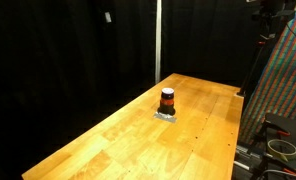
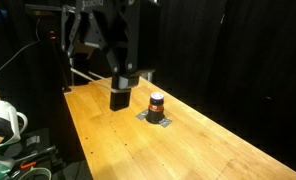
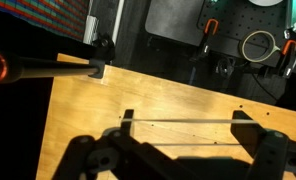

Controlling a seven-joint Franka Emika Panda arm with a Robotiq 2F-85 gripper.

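Note:
A dark can-like object with a red-orange band and a pale top (image 1: 167,101) stands upright on the wooden table, also visible as the banded can (image 2: 156,105) in exterior view 2. Beneath it lies a flat grey piece (image 1: 165,117). High above the table's near side in exterior view 2 looms my dark gripper (image 2: 94,70), apart from the can. The wrist view has my gripper open, its fingers wide apart over table and floor. Thin pale strips run across between the fingers; what they are, I cannot tell. The can is not recognisable in that view.
Most of the wooden table (image 1: 118,145) is bare. Beyond its edge in the wrist view are a perforated dark plate (image 3: 258,25), a tape-like ring (image 3: 258,46) and orange-marked clamps. Black curtains stand behind the table.

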